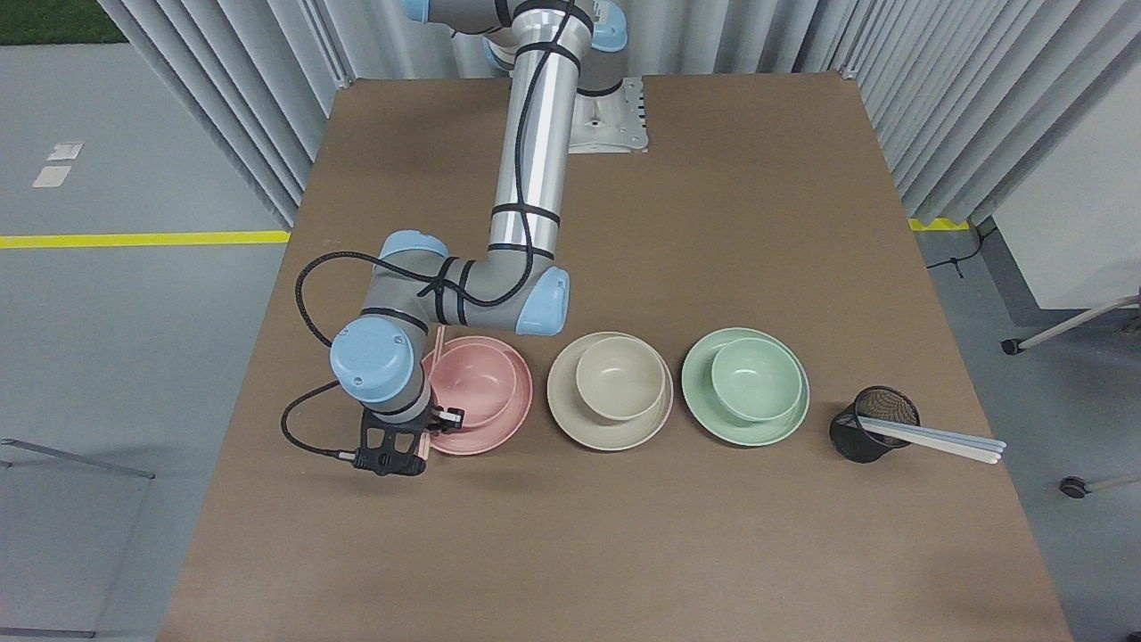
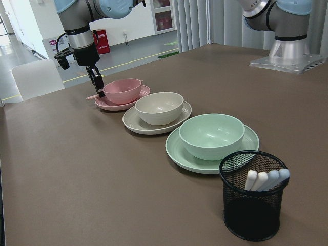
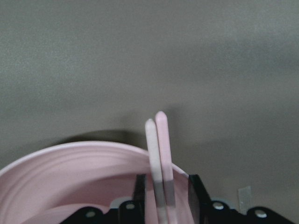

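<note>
A pair of pink chopsticks (image 3: pixel 164 144), one paler, lies across the rim of the pink plate (image 1: pixel 487 435), beside the pink bowl (image 1: pixel 473 383). My gripper is low over that plate's left edge, its fingers open on either side of the chopsticks, with a visible gap around them in the wrist view. In the front view the arm hides most of the chopsticks; in the left view the fingertips are down at the plate beside the bowl.
To the right stand a cream bowl (image 1: pixel 619 376) on a plate, a green bowl (image 1: pixel 756 378) on a plate, and a black mesh cup (image 2: pixel 250 218) holding several light chopsticks. The table's front is clear.
</note>
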